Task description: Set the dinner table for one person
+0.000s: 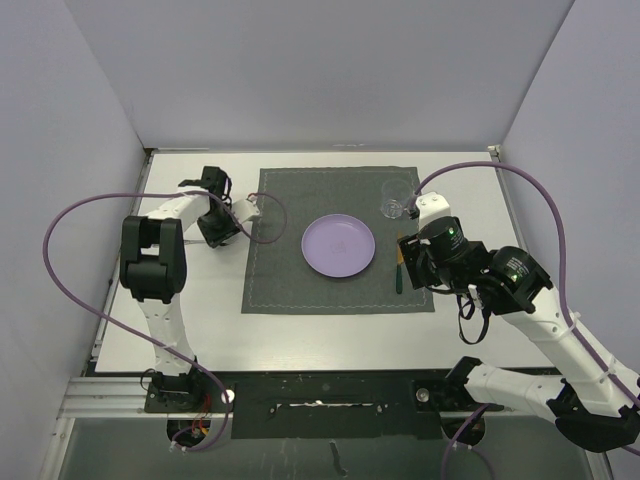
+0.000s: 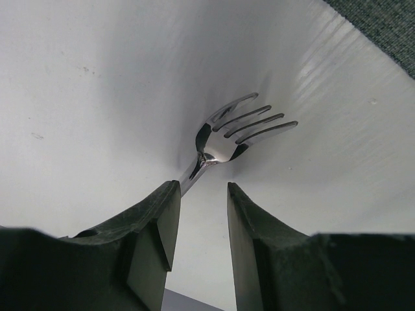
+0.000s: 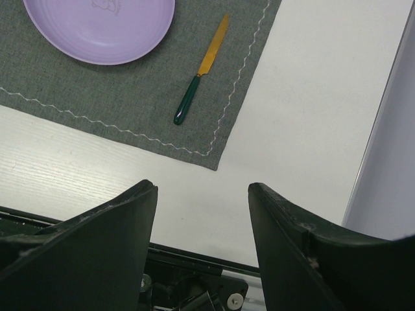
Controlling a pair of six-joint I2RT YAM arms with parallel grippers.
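A silver fork lies on the white table left of the grey placemat. My left gripper is low over its handle, fingers part open around it in the wrist view; whether they touch it is unclear. A purple plate sits mid-mat, with a knife with gold blade and green handle to its right, and a clear glass above that. My right gripper stands open and empty above the mat's front right.
Bare table borders the placemat on the right and along the front. Pale walls enclose the table at the back and both sides.
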